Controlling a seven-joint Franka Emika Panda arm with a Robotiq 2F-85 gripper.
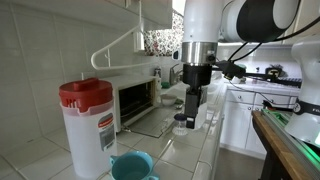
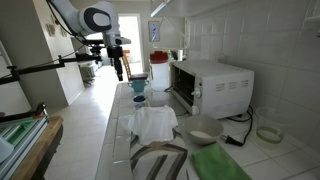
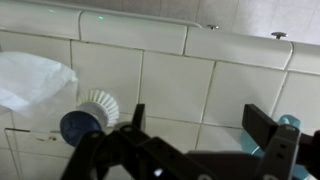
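My gripper is open above the white tiled counter, its dark fingers spread with only bare tile showing between them. In the wrist view a teal mug is partly cut off at the right edge, near the right finger. To the left lies a small cup with a dark blue round opening and a pale ribbed shape beside it. Exterior view 1 has the teal mug in the foreground. The gripper hangs beyond it, pointing down, close to the small cup in that view.
A canister with a red lid stands by the wall, with a toaster oven along it. A white cloth, a bowl and a green cloth lie farther along the counter. Bare tile surrounds the mug's near side.
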